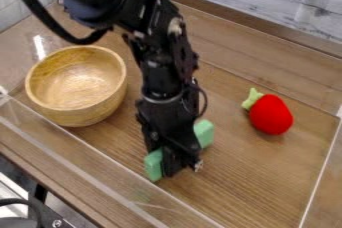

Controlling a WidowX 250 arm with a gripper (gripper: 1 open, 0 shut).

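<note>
My gripper (171, 152) is low over the wooden table at the centre, shut on a green object (158, 167) that lies along the front of the table, mostly hidden by the fingers. One part of it shows below the left side of the gripper, another at the right behind it.
A yellow bowl (76, 100) stands at the left. A red toy (271, 117) with a green stem lies at the right. The table (274, 177) is bare at the front right and at the back. A black cable hangs across the top left.
</note>
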